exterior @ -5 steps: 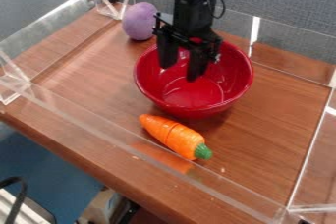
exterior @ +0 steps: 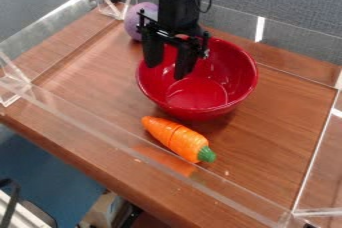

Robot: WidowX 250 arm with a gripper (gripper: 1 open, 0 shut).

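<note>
The black gripper (exterior: 170, 54) is over the upper left part of the red bowl (exterior: 201, 95), its fingers pointing down at or just above the rim. Whether the fingers are open or shut is unclear, and I see nothing clearly held between them. An orange toy carrot (exterior: 175, 137) with a green top lies in front of the bowl. A purple round object (exterior: 135, 16), perhaps an eggplant, sits behind at the left, partly hidden by the arm.
The wooden table (exterior: 83, 77) is bordered by clear plastic walls. Bare wood shows left of the bowl and at the lower right.
The gripper has moved a little up and to the left over the bowl, now covering more of the purple object. The bowl and carrot look unchanged.
</note>
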